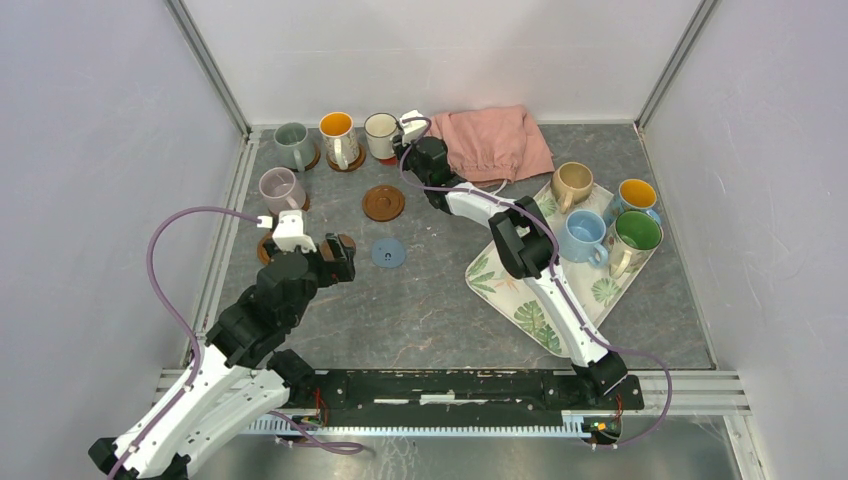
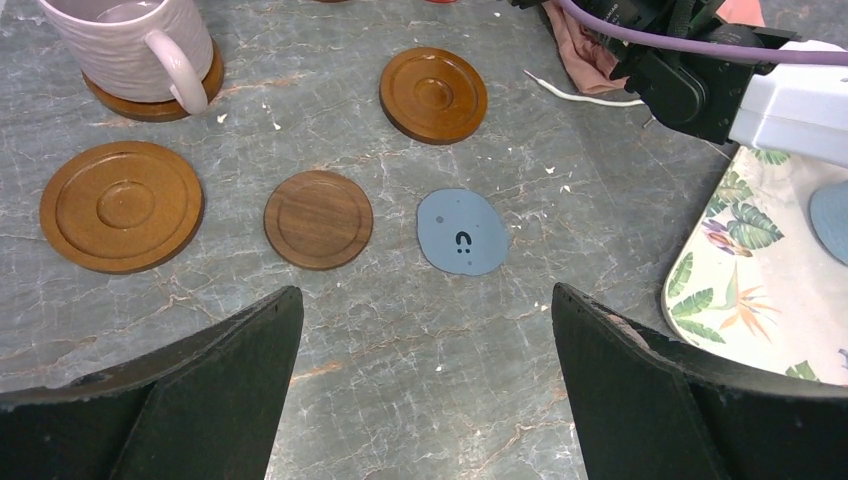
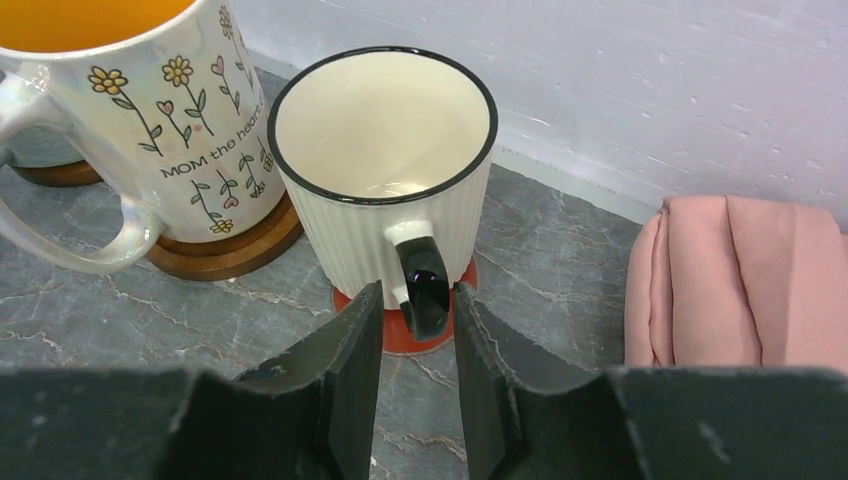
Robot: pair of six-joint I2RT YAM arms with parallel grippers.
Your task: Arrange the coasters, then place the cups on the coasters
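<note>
In the right wrist view, a cream ribbed cup (image 3: 385, 130) with a black rim stands upright on a red coaster (image 3: 420, 345), most of which it hides. Its black-tipped handle (image 3: 426, 290) faces my right gripper. The fingers stand partly open on either side of the handle, with a visible gap on the left. From above, the same cup (image 1: 381, 136) is at the back of the table, beside my right gripper. My left gripper is wide open over bare table, empty.
Left of the cup, a flower-patterned mug (image 3: 190, 130) stands close by on a wooden coaster. A folded pink cloth (image 1: 495, 143) lies to the right. Several mugs sit on the leaf-print tray (image 1: 510, 305). Centre front is clear.
</note>
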